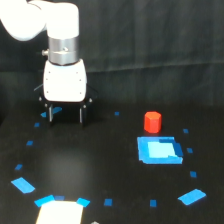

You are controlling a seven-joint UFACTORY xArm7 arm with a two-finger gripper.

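My white gripper (66,116) is at the upper left, pointing down above the dark table. Its dark fingers are spread apart, with nothing visible between them. Well to its right stands a red block-like object (152,122), just behind a blue square frame or tray (142,154). The light blue patch (160,150) in the middle of that blue frame is plain. Clear space separates the gripper from the red object.
Blue tape strips (22,185) and small blue squares mark the dark table. A pale object (60,212) is cut off by the bottom edge. Dark curtain (150,50) hangs at the back. The table's middle is free.
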